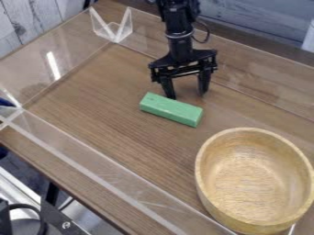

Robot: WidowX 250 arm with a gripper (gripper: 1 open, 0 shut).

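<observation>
The black gripper [185,83] reaches down from the top centre over the wooden table, its fingers spread open with nothing visible between them. A green block [171,109] lies on the table just in front of it, apart from the fingers, angled from upper left to lower right.
A large round tan bowl [252,211] fills the lower right. A clear angular container [113,26] stands at the back left. The table's left edge runs down to the lower left, where black cables lie. The middle left and right of the table are clear.
</observation>
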